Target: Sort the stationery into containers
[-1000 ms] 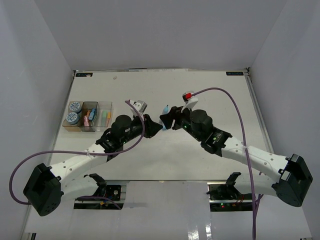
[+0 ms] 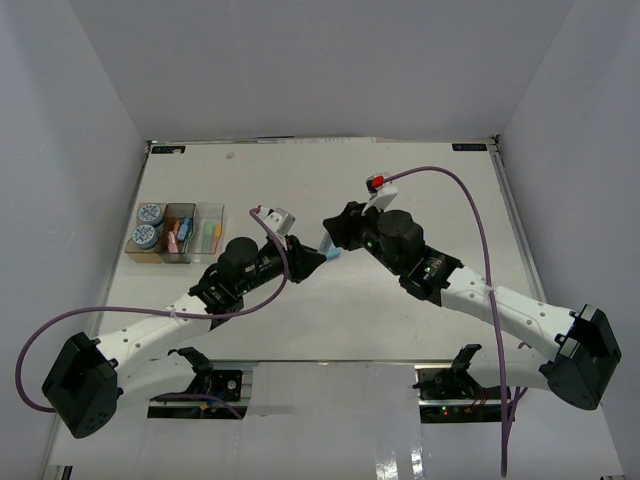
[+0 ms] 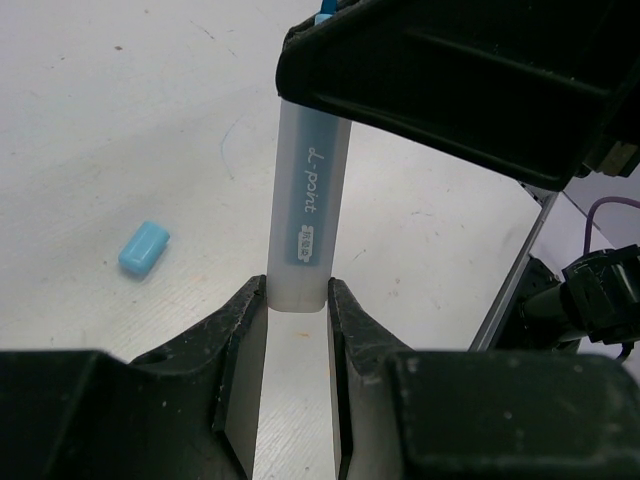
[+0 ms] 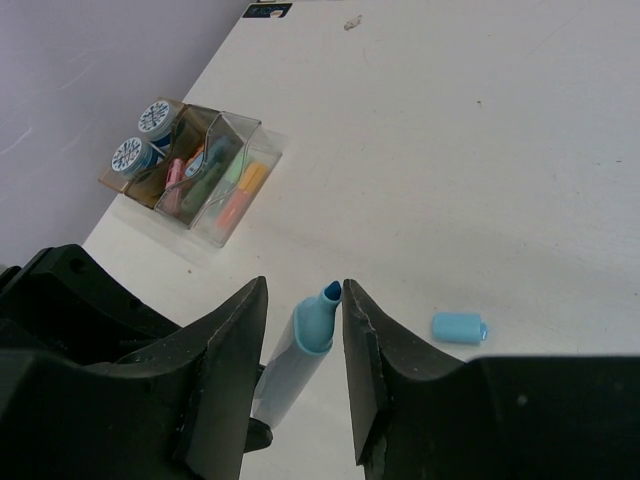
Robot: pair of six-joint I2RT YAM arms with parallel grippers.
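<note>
A pale blue translucent marker (image 3: pixel 306 200), with white lettering, stands upright in my left gripper, shut on its lower end. My right gripper is at the marker's upper part from the right, its fingers partly apart around the blue top; whether they grip it is unclear. A small blue eraser-like item lies on the white table beside them, also seen in the right wrist view (image 4: pixel 458 327).
A clear divided organizer (image 2: pixel 208 210) at the left holds two round jars (image 2: pixel 146 236) and several colored stationery items. The back and right of the table (image 2: pixel 430 160) are clear.
Both grippers have shifted slightly, the right one a little up the view since a second ago; the marker's blue top is now more covered by the right gripper in the top view.
</note>
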